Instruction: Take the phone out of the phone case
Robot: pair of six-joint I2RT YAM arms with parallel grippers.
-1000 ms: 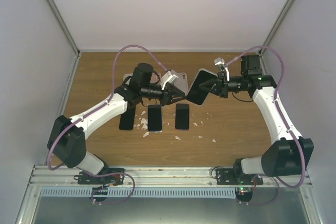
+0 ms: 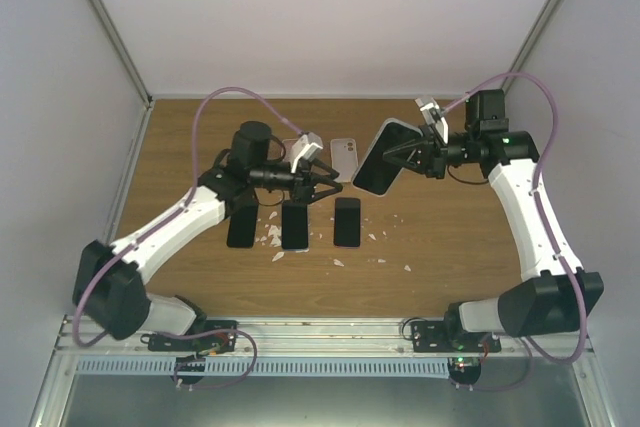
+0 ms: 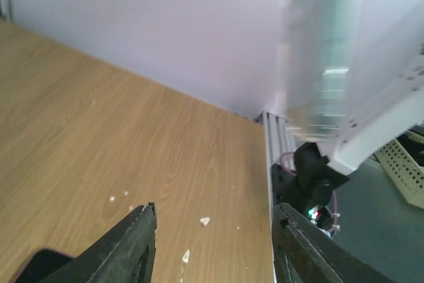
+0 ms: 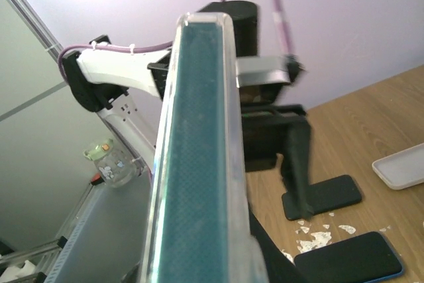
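Note:
My right gripper (image 2: 410, 155) is shut on a phone in a clear case (image 2: 380, 167), held tilted in the air; in the right wrist view its cased edge (image 4: 196, 144) fills the middle, and in the left wrist view it is blurred at upper right (image 3: 318, 64). My left gripper (image 2: 325, 179) hangs to the left of that phone, fingers apart with nothing between them; in the left wrist view its two fingers (image 3: 132, 243) frame bare table.
Dark phones (image 2: 347, 222) lie in a row on the table with white scraps (image 4: 315, 240) among them. Pale cases (image 2: 343, 153) lie behind them. The right part of the table is clear.
My left gripper has shifted left and its fingers have spread. The held phone and right gripper have risen slightly in the top view.

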